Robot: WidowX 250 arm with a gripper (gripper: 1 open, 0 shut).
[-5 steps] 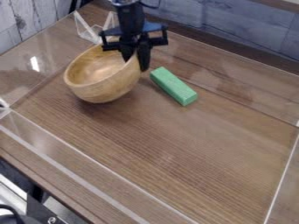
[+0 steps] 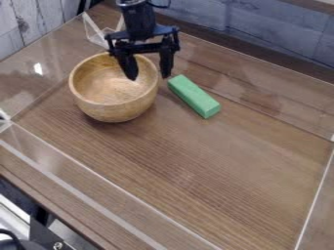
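Note:
My black gripper (image 2: 146, 59) is open, its two fingers spread above the back rim of a wooden bowl (image 2: 113, 96), one finger over the bowl and the other just right of it. The bowl sits on the wooden table (image 2: 196, 186) at the upper left. A green rectangular block (image 2: 193, 96) lies to the right of the bowl. Whether the fingertips touch the bowl is unclear.
A pale, wire-like object stands at the back left behind the gripper. The front and right of the table are clear.
The gripper's fingers look more spread. The bowl has settled flatter than a second ago, when it was tilted.

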